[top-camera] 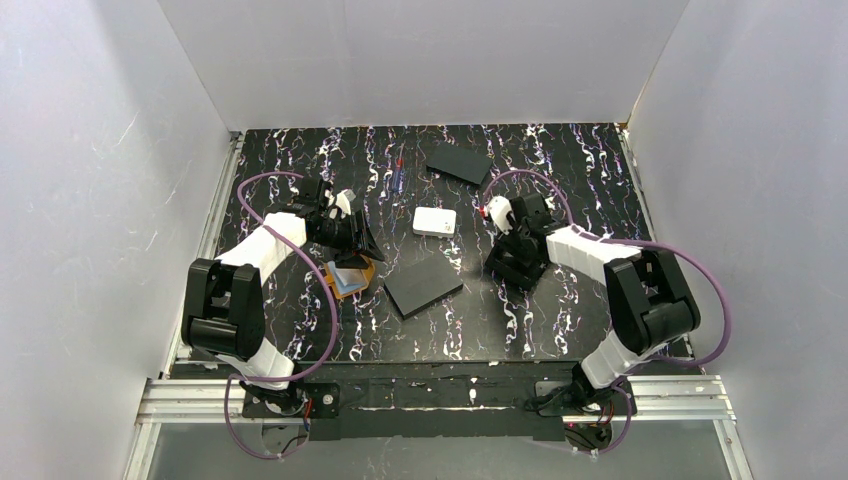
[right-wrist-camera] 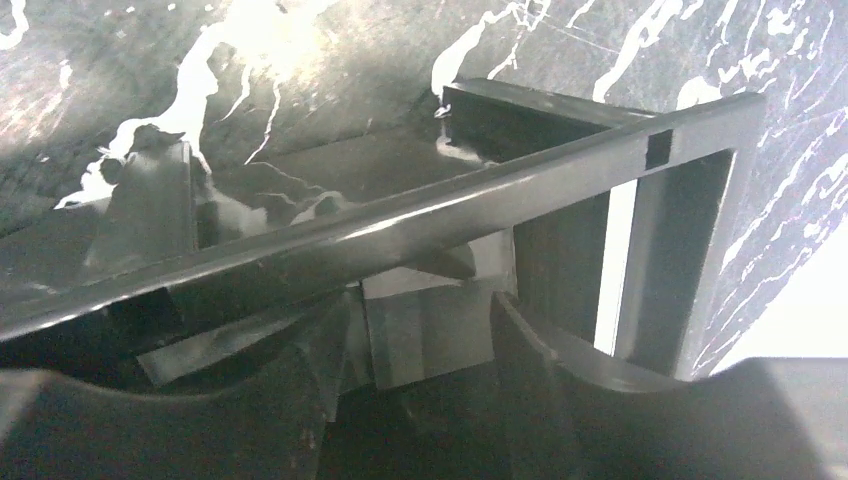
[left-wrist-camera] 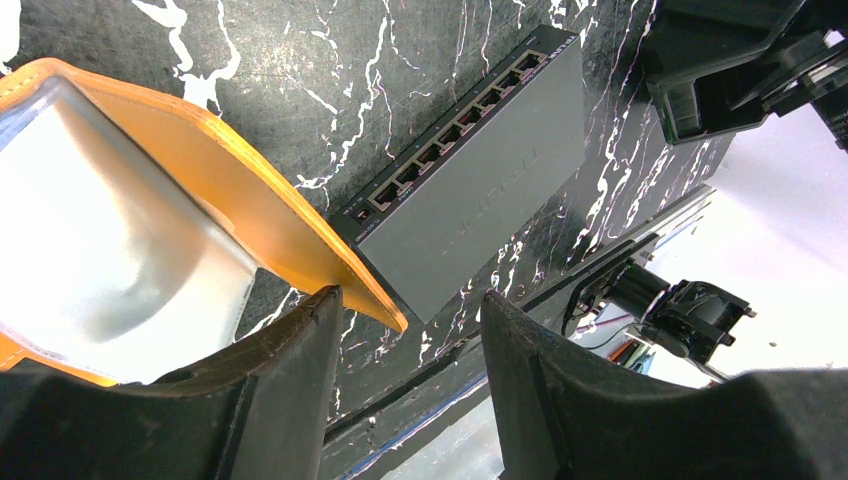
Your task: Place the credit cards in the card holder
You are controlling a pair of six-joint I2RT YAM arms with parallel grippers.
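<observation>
A black, open-framed holder with divided slots stands on the right of the table. Its long rail crosses the right wrist view. My right gripper is partly open over the holder, fingers apart. A grey flat panel shows between the fingers; whether it is a card or part of the holder is unclear. On the left, my left gripper is open with nothing between its fingers, above and beside an orange-edged holder with a pale, shiny inside. No credit card can be made out for certain.
A dark grey network switch lies mid-table between the arms. Behind it sit a white box, a dark flat slab and a blue screwdriver. The front centre of the table is clear.
</observation>
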